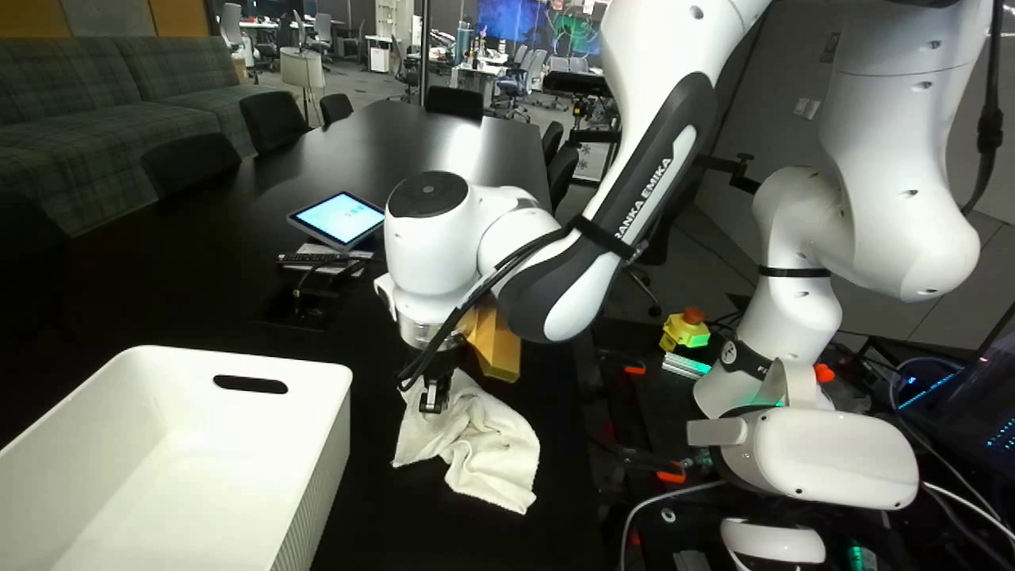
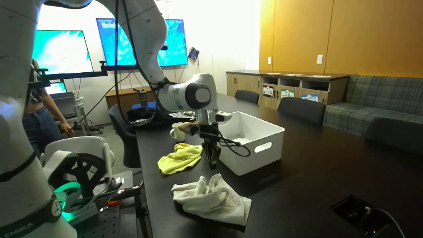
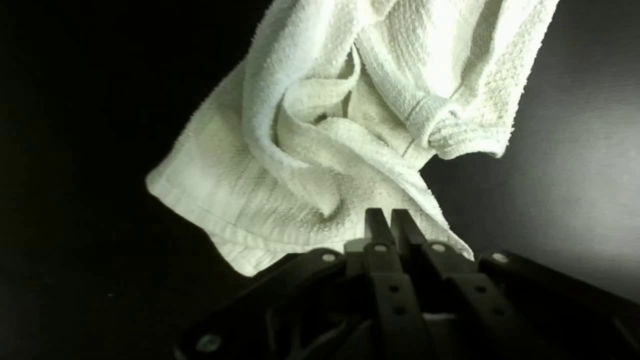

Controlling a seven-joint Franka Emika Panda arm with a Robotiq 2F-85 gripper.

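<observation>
A crumpled white towel [image 1: 485,442] lies on the dark table, right of the white bin in exterior view 1. Exterior view 2 shows the same towel [image 2: 214,200] with folds standing up along its far side. My gripper [image 2: 212,164] hangs above that far part, pointing down. In the wrist view my gripper has its fingertips drawn close together, only a thin empty gap between them. Beneath and ahead of them the towel [image 3: 240,192] spreads flat at its near edge and bunched farther up. No cloth is caught in the fingers.
The empty white bin [image 1: 333,400] stands beside the towel. A yellow cloth [image 2: 180,158] and a mug [image 2: 179,132] sit near the table's edge. A tablet [image 1: 340,219] and a remote [image 1: 312,258] lie farther back. Much of the table is bare.
</observation>
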